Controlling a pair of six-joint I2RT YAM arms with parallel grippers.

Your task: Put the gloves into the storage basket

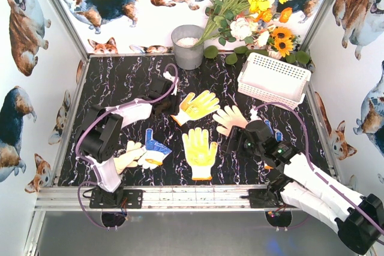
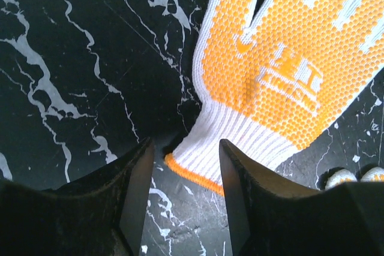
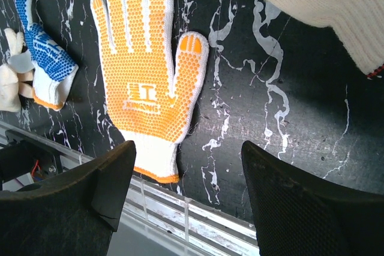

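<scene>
My left gripper stands open above the cuff of the upper yellow-dotted glove [image 1: 198,107], with nothing held; the cuff's corner shows between its fingers. A second yellow-dotted glove [image 1: 200,151] lies flat at the front centre. Over the table to its right, my right gripper is open and empty. The pale glove [image 1: 228,118] lies just beyond it, seen only in part in the right wrist view. At the left lie a blue-and-white glove [image 1: 155,150] and a beige one [image 1: 129,157]. The white storage basket [image 1: 271,92] at the back right looks empty.
A grey bucket [image 1: 189,55] stands at the back centre, with a bunch of flowers [image 1: 255,13] beside it. Another blue glove [image 1: 278,135] is mostly hidden by the right arm. Bare black tabletop [image 1: 117,76] shows at the back left.
</scene>
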